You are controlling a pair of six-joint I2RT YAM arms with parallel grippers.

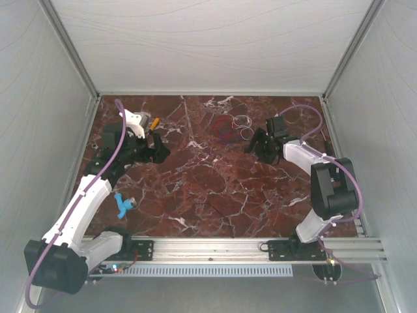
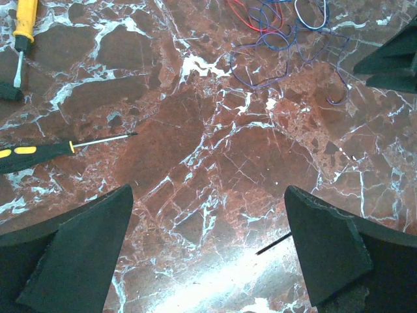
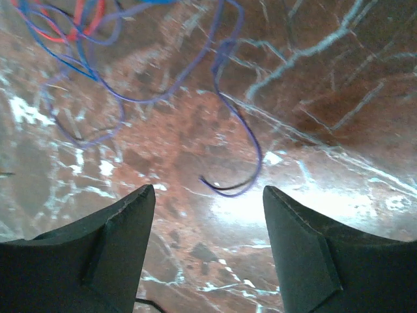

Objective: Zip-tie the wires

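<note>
Loose red wire, white wire and blue wire lie in loops at the far middle-right of the table. A single blue-purple wire end curls between and beyond the fingers of my right gripper in the right wrist view; they do not close on it. That gripper stands open, right of the wires in the top view. My left gripper hovers at the left, well apart from the wires, also open, with bare table between its fingers. A thin black strip lies on the table by its right finger.
A yellow-handled screwdriver and a black-and-yellow screwdriver lie left in the left wrist view. A blue tool rests at the table's left front. The middle of the marble table is mostly clear.
</note>
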